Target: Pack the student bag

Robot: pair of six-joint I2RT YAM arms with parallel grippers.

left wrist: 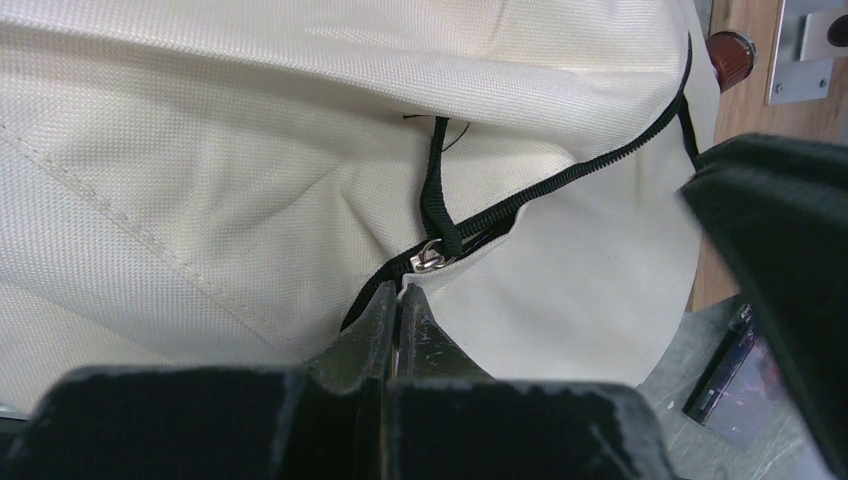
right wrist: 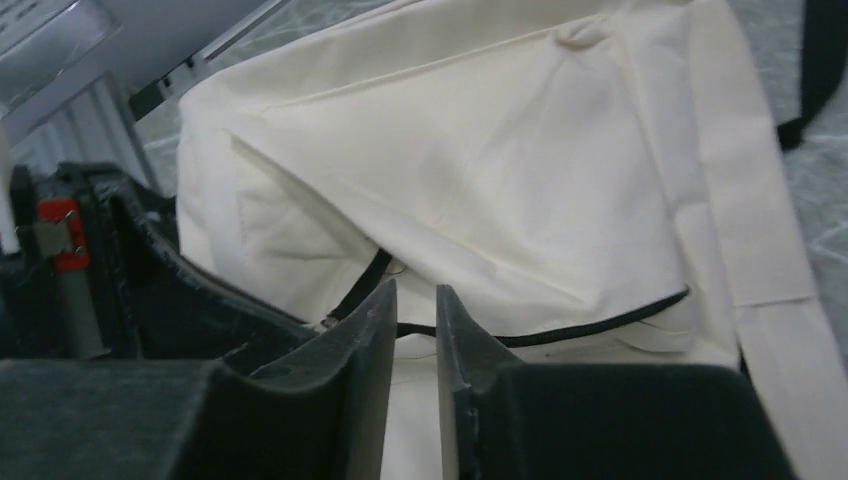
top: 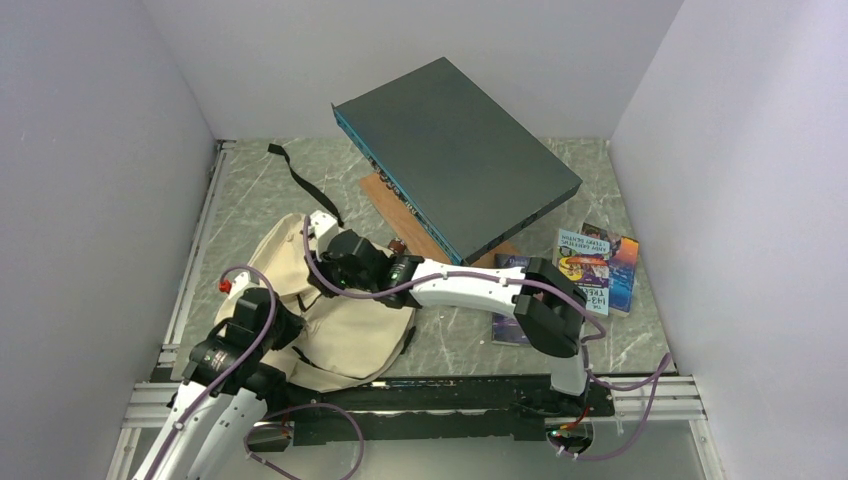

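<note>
The cream bag (top: 352, 338) lies flat at the front left of the table. In the left wrist view, its black zipper (left wrist: 605, 160) is partly parted near the slider, and a black pull strap (left wrist: 435, 205) stands up from the slider. My left gripper is shut beside the slider, with a thin edge of the cream fabric between its fingertips. My right gripper is over the bag with its fingers a little apart; no object shows between them. Beyond its fingertips, the zipper line (right wrist: 600, 325) and pull strap (right wrist: 365, 285) are visible.
A large dark-topped box (top: 460, 160) stands at the back middle over a wooden board (top: 405, 215). Two books, one light (top: 582, 268) and one blue-orange (top: 622, 270), lie at right. A purple book (top: 510, 330) is partly under the right arm. A black strap (top: 305, 185) trails behind the bag.
</note>
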